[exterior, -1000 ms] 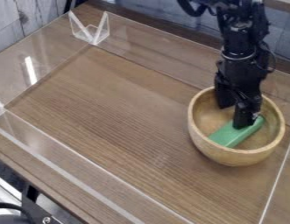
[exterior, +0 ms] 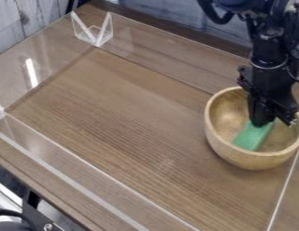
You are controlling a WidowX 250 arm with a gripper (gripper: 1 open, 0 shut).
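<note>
A tan round bowl (exterior: 224, 144) sits on the wooden table at the right, with a green object (exterior: 250, 137) lying inside it. My black gripper (exterior: 267, 115) reaches down from above into the bowl, over the upper end of the green object. Its fingertips are dark and crowded together; whether anything thin is between them is hidden.
The wooden table (exterior: 109, 135) is clear across the middle and left. A clear plastic piece (exterior: 94, 27) stands at the back left. Dark cables lie off the table's edge at the lower left.
My gripper has shifted right and its fingers look closer together. The bowl has moved slightly right, and the green object has moved along with it.
</note>
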